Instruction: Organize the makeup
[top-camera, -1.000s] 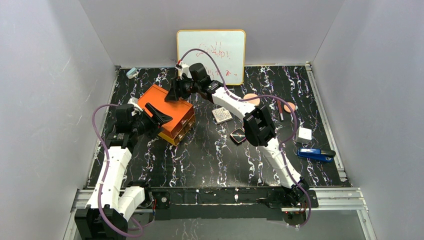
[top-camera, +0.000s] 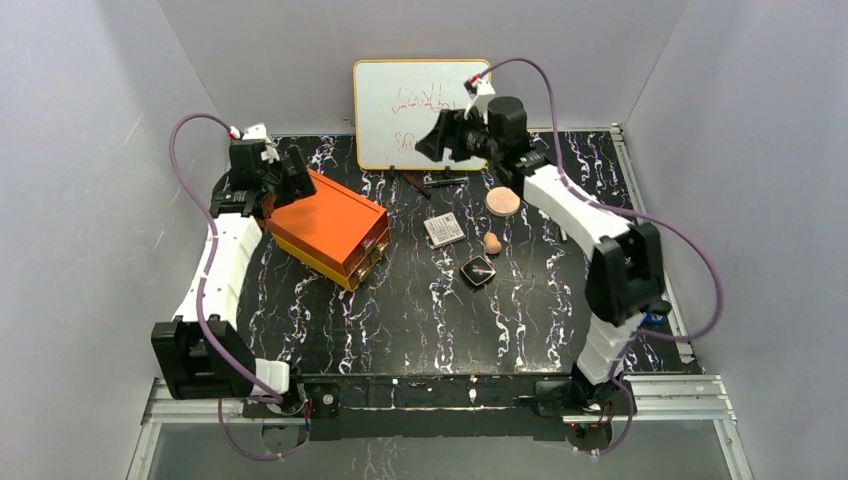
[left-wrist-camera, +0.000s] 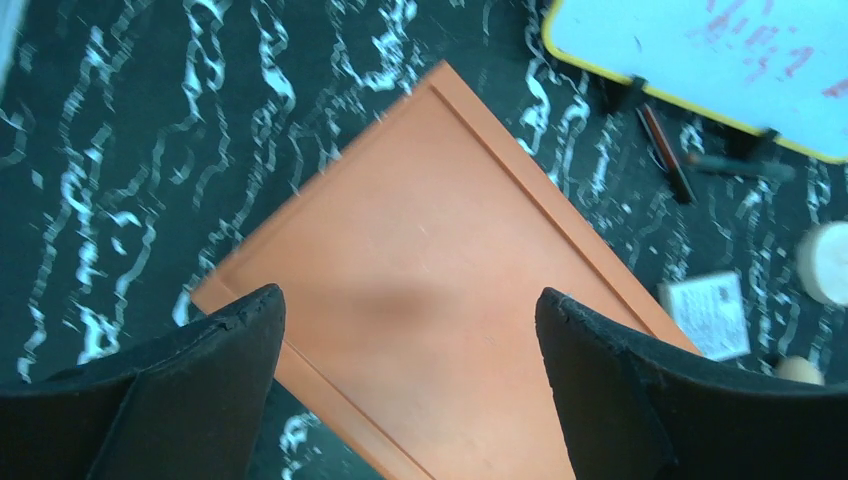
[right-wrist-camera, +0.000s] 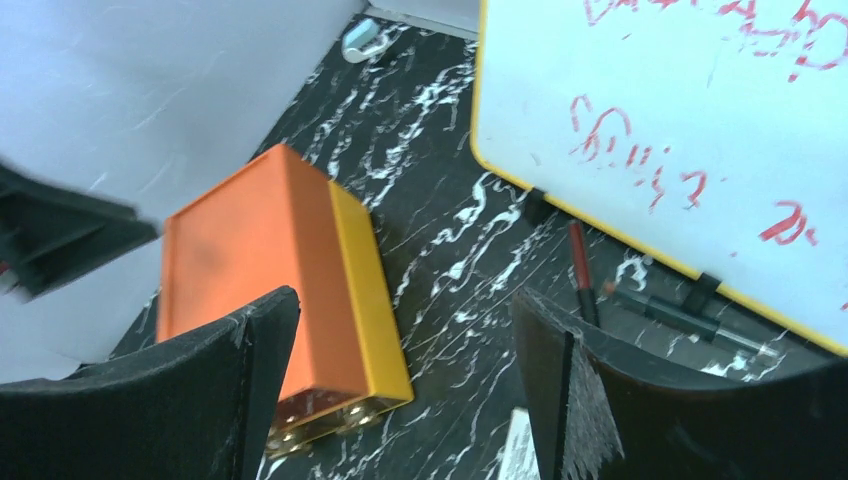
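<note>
An orange-and-yellow drawer box (top-camera: 325, 225) sits closed on the left of the table, seen from above in the left wrist view. My left gripper (top-camera: 290, 175) hovers over its back end, fingers apart, nothing between them. My right gripper (top-camera: 443, 137) is raised in front of the whiteboard, also open and empty. Cosmetics lie near the middle: a palette (top-camera: 444, 230), a round pale compact (top-camera: 503, 201), an egg-shaped sponge (top-camera: 492, 244), a small dark square case (top-camera: 478, 270), and two slim pens or brushes (top-camera: 446, 182) below the board.
The whiteboard (top-camera: 400, 80) stands at the back. The black marble table (top-camera: 420, 330) is clear at the front middle. The right arm hides much of the table's right side, including most of a blue stapler (top-camera: 653, 319).
Both arms have lifted away from the drawer box: the left gripper moved back and up, the right one rightward and up. The box has stayed in place.
</note>
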